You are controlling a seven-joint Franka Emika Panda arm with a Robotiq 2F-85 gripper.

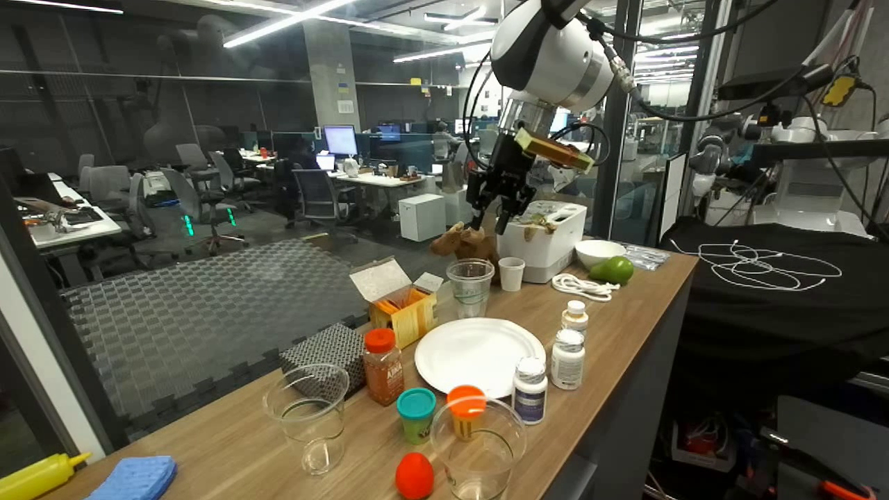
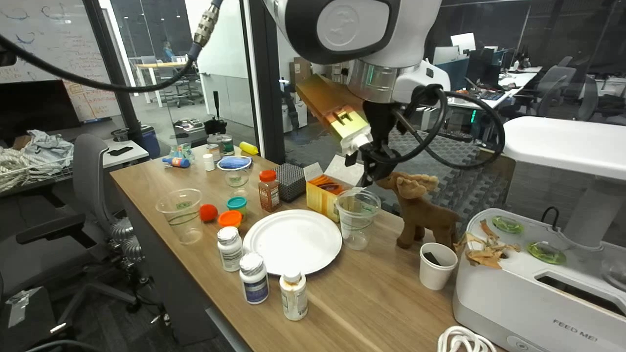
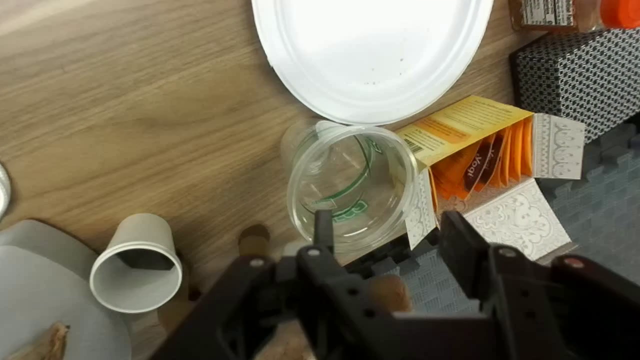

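Note:
A clear plastic cup (image 1: pixel 471 287) with green print stands on the table beside the tea box, apparently one cup nested in another. Directly above it in the exterior view hangs my gripper (image 1: pixel 489 223), its two fingers apart. In the wrist view the gripper spans the near rim of the clear cup (image 3: pixel 354 186), with a wide gap between its fingers and nothing held. The second exterior view puts the clear cup (image 2: pixel 358 217) just below the fingertips; the arm partly hides them there.
A white plate (image 2: pixel 293 240) lies beside the cup. The open tea box (image 1: pixel 404 312), brown toy moose (image 2: pixel 425 208), small white cup (image 2: pixel 437 267) and white planter (image 1: pixel 542 242) crowd round it. Several bottles and clear cups fill the near end.

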